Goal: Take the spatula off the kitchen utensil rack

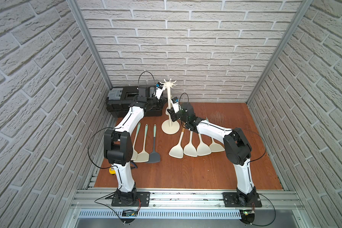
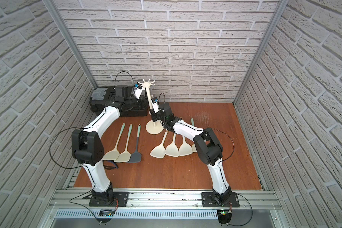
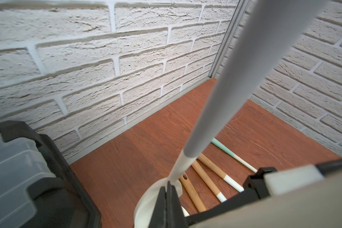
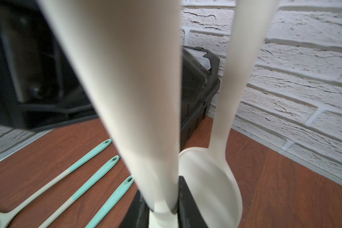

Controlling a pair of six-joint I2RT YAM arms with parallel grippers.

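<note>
The cream utensil rack (image 1: 169, 95) stands near the back, hooks on top and round base below. A long-handled spatula with a rounded white head hangs from it, its upper end out of frame; the right wrist view shows its head (image 4: 209, 182) behind the pole. My left gripper is shut, its fingers together with nothing between them. The spatula's handle lies outside those fingers, passing behind their tips and leaning up to the right. Around the rack's pole (image 4: 148, 133) my right gripper is shut, a finger on either side.
A black toolbox (image 1: 121, 99) stands behind my left arm. Several spatulas lie on the table: green-handled ones, one grey-headed (image 1: 154, 156), to the left, and cream ones (image 1: 176, 151) at centre right. The brick wall (image 3: 83, 79) is behind. Front table space is clear.
</note>
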